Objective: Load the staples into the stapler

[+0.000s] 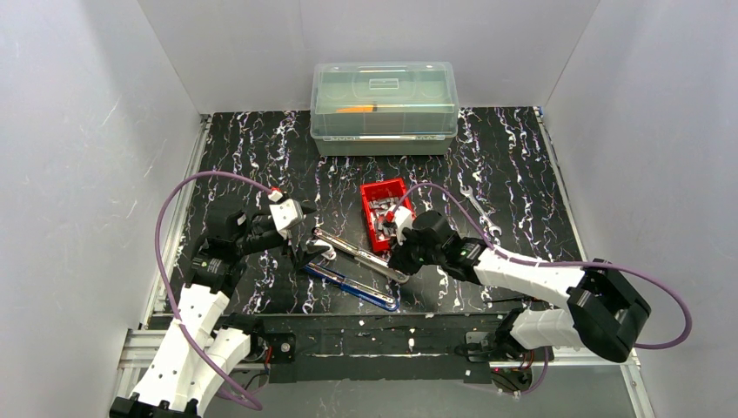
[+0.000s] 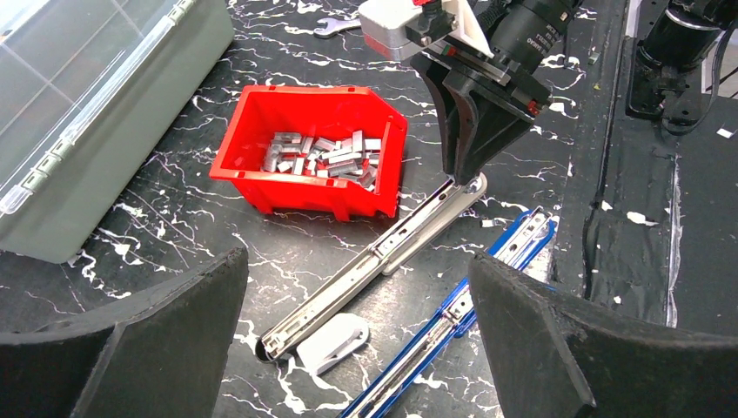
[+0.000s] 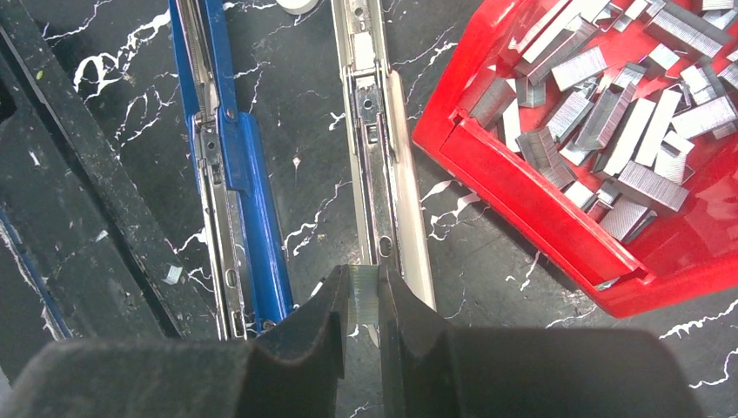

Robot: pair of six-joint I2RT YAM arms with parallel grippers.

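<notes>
An opened-out beige stapler [image 2: 374,261] lies on the black marbled table, its metal channel facing up. My right gripper is over one end of it, shut on a short staple strip [image 3: 364,287] that lines up with the channel. Whether the strip touches the channel, I cannot tell. Alongside lies a blue stapler [image 3: 248,192], opened out too. A red bin [image 2: 313,187] of loose staple strips [image 2: 331,157] stands beside the beige stapler. My left gripper is open, its fingers [image 2: 174,326] wide apart and apart from both staplers.
A white staple remover [image 2: 335,342] sits against the beige stapler's left end. Behind are a lidded grey-green toolbox [image 1: 385,113] and, at right, a wrench [image 1: 480,211]. The table's back left is clear.
</notes>
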